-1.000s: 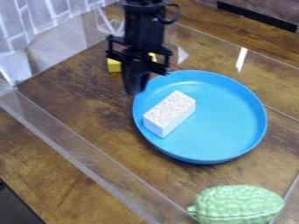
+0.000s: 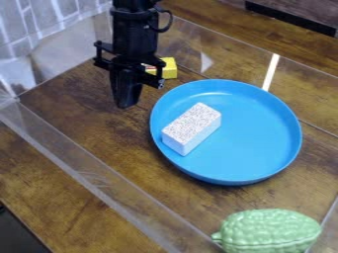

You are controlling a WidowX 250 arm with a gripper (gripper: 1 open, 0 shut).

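A black gripper point(image 2: 126, 87) hangs over the wooden counter at the upper middle, left of the blue plate, its fingers pointing down. It looks shut, with nothing visible held. Behind it sits a yellow block point(image 2: 168, 68), partly hidden by the arm. On the blue plate point(image 2: 251, 128) lies a white speckled block point(image 2: 192, 128).
A green textured object point(image 2: 267, 231), like a bitter melon, lies at the lower right. A clear tray wall crosses the counter at left and back. A white streak of glare is on the clear wall behind the plate. Bare wood point(image 2: 86, 148) fills the left middle.
Over the last second the gripper moved left, away from above the plate's back rim, uncovering more of the yellow block. The objects on the counter look unmoved.
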